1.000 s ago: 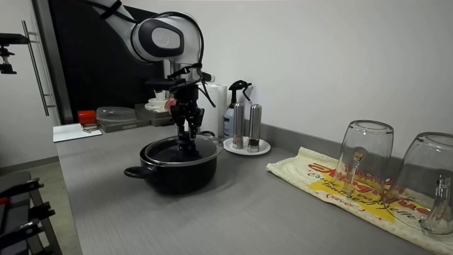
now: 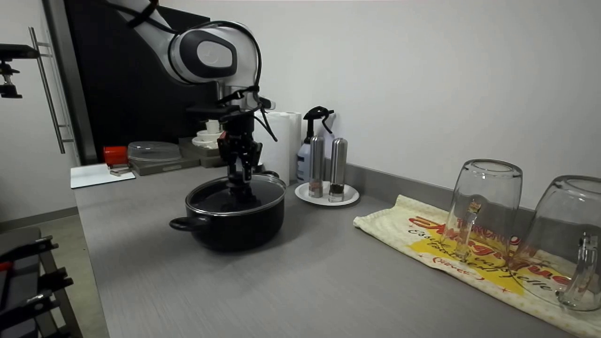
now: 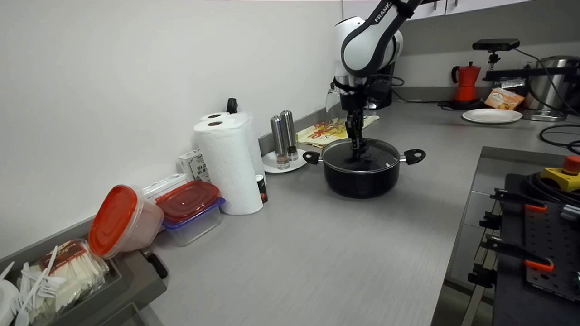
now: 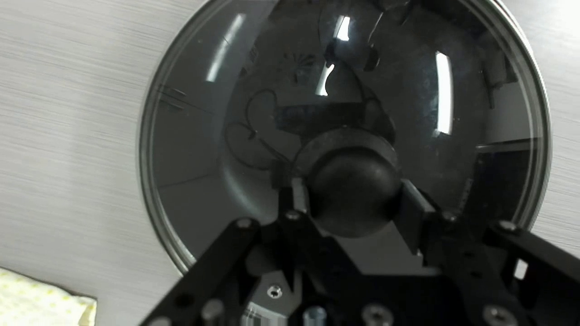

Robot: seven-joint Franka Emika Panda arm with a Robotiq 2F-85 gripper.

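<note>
A black pot (image 2: 239, 231) with two side handles stands on the grey counter. Its glass lid (image 4: 201, 136) with a metal rim lies over the opening, and in both exterior views that rim looks level with the pot's edge. From above, my gripper is shut on the round black lid knob (image 4: 353, 187), one finger pad (image 4: 416, 198) on each side of it. In the second exterior view the gripper (image 3: 356, 146) points straight down at the middle of the lid (image 3: 334, 155). The inside of the pot is hidden by dark reflections.
Behind the pot, a white plate (image 2: 353, 197) carries two metal grinders (image 2: 338, 163). A printed towel (image 2: 403, 222) lies under two upturned glass mugs (image 2: 487, 197). Paper towel rolls (image 3: 228, 163) stand by the wall. The counter in front is free.
The lid, off-centre to the right a second ago, has shifted left with my gripper and now sits centred on the pot. The pot has moved slightly too.
</note>
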